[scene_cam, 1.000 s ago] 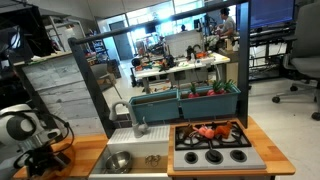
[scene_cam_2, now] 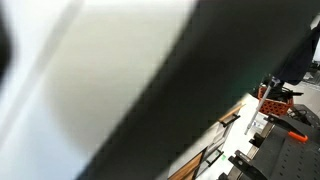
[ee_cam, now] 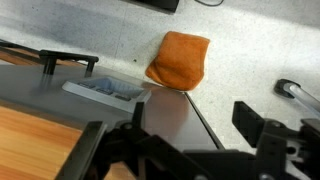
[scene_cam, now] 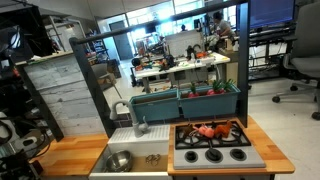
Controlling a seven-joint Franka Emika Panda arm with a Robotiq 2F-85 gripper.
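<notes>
In the wrist view my gripper faces downward with its dark fingers (ee_cam: 250, 125) wide apart and nothing between them. Beyond the fingertips, an orange cloth (ee_cam: 180, 61) lies crumpled on the pale speckled floor. Its lower edge comes close to a grey panel (ee_cam: 165, 113) that sticks out beside the wooden counter (ee_cam: 40, 145). Part of my arm (scene_cam: 14, 148) shows at the left edge of exterior view 1, by the left end of the counter; the fingers are hard to make out there.
A black handle (ee_cam: 70, 60) and a light grey tray-like piece (ee_cam: 108, 90) stand near the counter edge. A metal leg (ee_cam: 290, 90) is at right. The sink (scene_cam: 120, 160) and stove (scene_cam: 215, 150) lie farther right. Large blurred shapes block much of exterior view 2.
A second ago my arm was over the left end of the counter. It has moved left, mostly out of exterior view 1. The sink and stove area looks the same.
</notes>
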